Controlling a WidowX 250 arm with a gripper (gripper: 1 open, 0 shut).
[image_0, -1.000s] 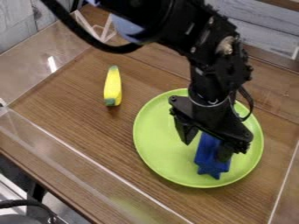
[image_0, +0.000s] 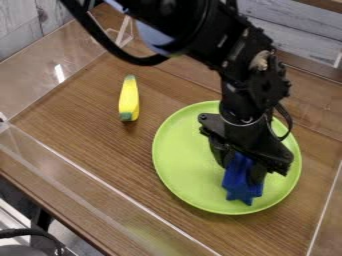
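Note:
My black gripper (image_0: 243, 160) reaches down over a green plate (image_0: 187, 160), its fingers around the upper part of a blue star-shaped object (image_0: 242, 184) lying on the plate. The fingers and the arm hide part of the blue object, and whether they press on it is hard to tell.
A yellow object with a green end (image_0: 128, 98), shaped like a corn cob or squash, lies on the wooden table (image_0: 94, 150) left of the plate. The table around it is clear. Transparent edges border the left and front, and a white wooden wall stands behind.
The gripper has shifted very slightly, with its fingers a little closer about the blue object. The plate and yellow object have not moved.

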